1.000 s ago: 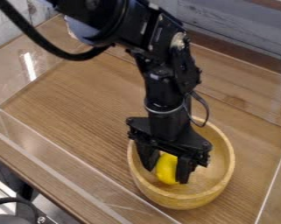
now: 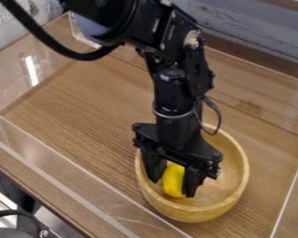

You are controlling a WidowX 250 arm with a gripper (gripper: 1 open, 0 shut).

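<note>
My black gripper (image 2: 176,160) is lowered into a round tan bowl (image 2: 219,200) at the lower right of the camera view. A yellow object (image 2: 174,181) lies in the bowl between or just under the fingers, partly hidden by them. Whether the fingers grip it I cannot tell.
The wooden surface (image 2: 77,121) is clear to the left and behind. A white and grey edge (image 2: 244,23) runs along the back, and the surface ends at the lower left, where dark cables show.
The gripper and the yellow object have shifted very slightly to the left within the bowl; otherwise little differs.
</note>
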